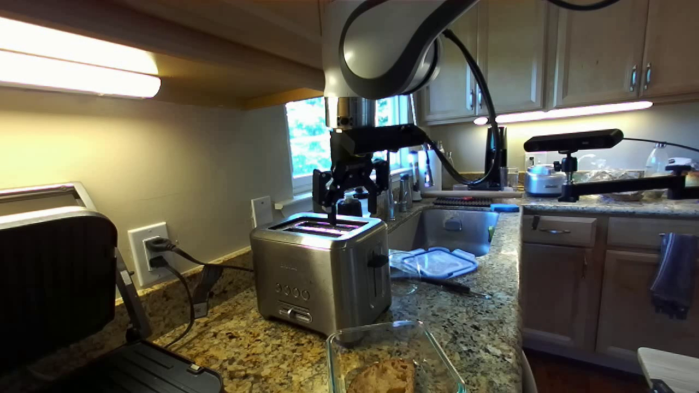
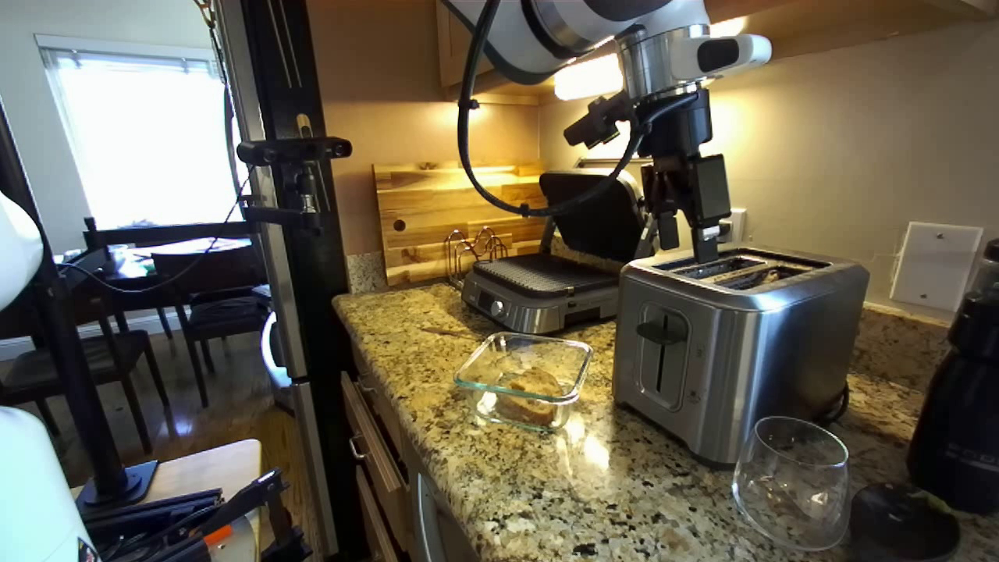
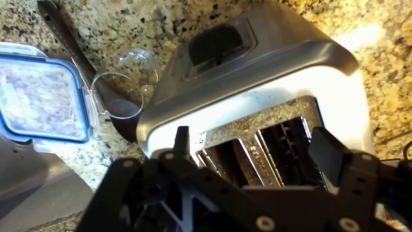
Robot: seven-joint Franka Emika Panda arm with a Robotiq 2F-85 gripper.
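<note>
A steel two-slot toaster (image 1: 321, 281) stands on the granite counter, its lever (image 2: 661, 328) at the upper part of its track. Directly over its top hangs my gripper, open, with its fingers apart and nothing between them. One finger (image 2: 706, 245) reaches down close to the slots; whether it touches is hard to tell. Inside one slot, the wrist view shows a brown edge of bread (image 3: 247, 164) sitting low, below the rim. Another slice of bread (image 2: 530, 393) lies in a clear glass container (image 2: 468, 379) beside the toaster.
An opened contact grill (image 2: 552, 281) stands beyond the container. Close to the toaster's lever end are a clear drinking glass (image 2: 791, 487), a dark-handled utensil (image 3: 67, 36) and a blue-edged lid (image 3: 42, 98). The sink (image 1: 452, 229) lies farther along.
</note>
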